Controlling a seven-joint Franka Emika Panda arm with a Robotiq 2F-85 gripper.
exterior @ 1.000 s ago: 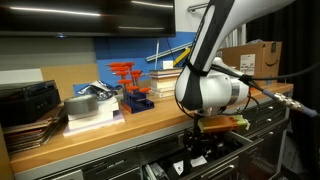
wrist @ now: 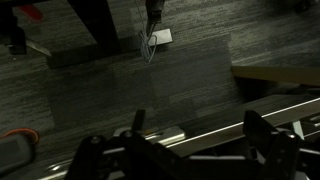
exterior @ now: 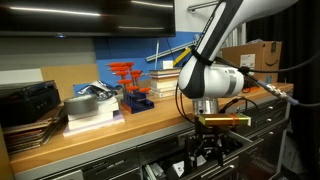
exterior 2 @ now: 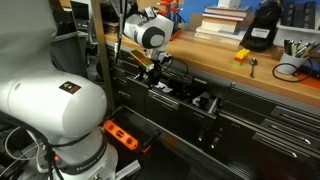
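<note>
My gripper (exterior: 207,152) points down over an open drawer (exterior: 222,168) below the counter. In the wrist view the gripper is open: its dark fingers stand far apart at the bottom edge, and nothing shows between them. Beneath lies a dark grey surface (wrist: 105,105), mostly bare. Near the top of that view is a small white item (wrist: 155,38) with a thin looped cord. At the left edge sits a dark object with an orange-red cable beside it. Exterior view 2 shows the gripper (exterior 2: 151,75) at the drawer, its fingertips hard to make out.
The drawer's metallic rail (wrist: 215,133) crosses the lower wrist view. On the counter (exterior: 165,116) stand a roll of duct tape on papers, red-handled tools (exterior: 125,72), books (exterior: 163,82) and a cardboard box (exterior: 262,55). Exterior view 2 shows free floor (exterior 2: 190,160) before the cabinets.
The arm's wrist has shifted slightly and tilted, and the gripper now reaches lower in exterior view 1, still over the drawer. The objects on the counter have not moved.
</note>
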